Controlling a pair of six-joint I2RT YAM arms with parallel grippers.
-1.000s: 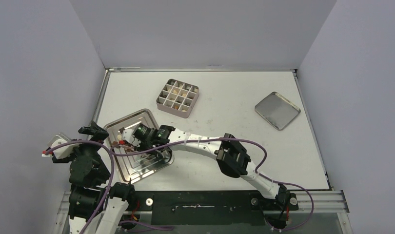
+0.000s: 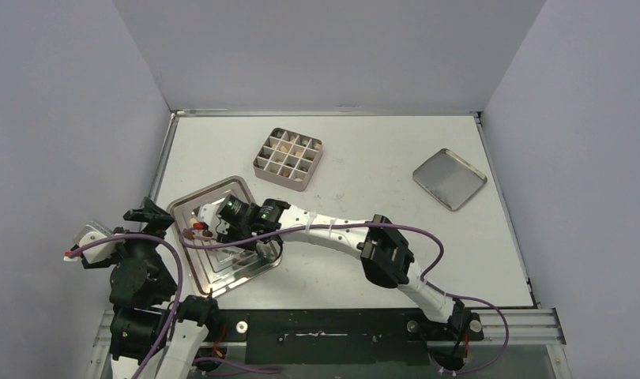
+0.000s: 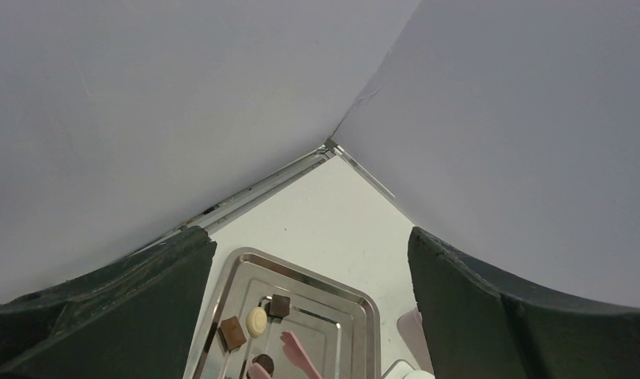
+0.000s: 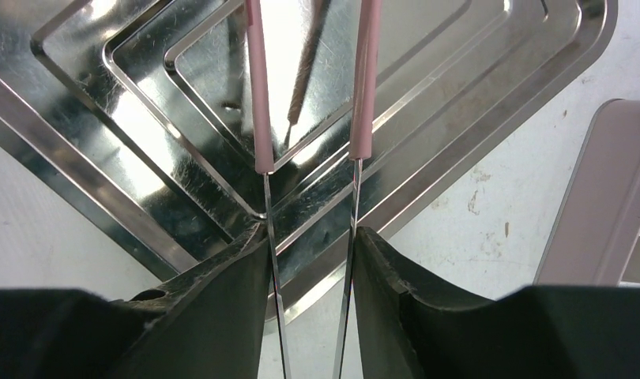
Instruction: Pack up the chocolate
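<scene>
In the left wrist view, brown square chocolates (image 3: 232,334), a cream round one (image 3: 257,321) and a dark piece lie on the steel tray (image 3: 367,332). My right gripper is shut on pink-tipped tongs held over the tray; their pink tips also show near the chocolates in the left wrist view. The tips' far ends are out of the right wrist view. The grey compartment box (image 2: 288,158) stands behind the tray with pieces in some cells. My left gripper stands open left of the tray, nothing between its fingers.
An empty metal tray (image 2: 449,179) lies at the far right. The centre and back right of the white table (image 2: 370,150) are clear. Walls bound the back and both sides. The right arm lies across the front middle.
Over the last second my right arm has shifted slightly right and up in the top view, still over the tray. The left arm has moved very slightly.
</scene>
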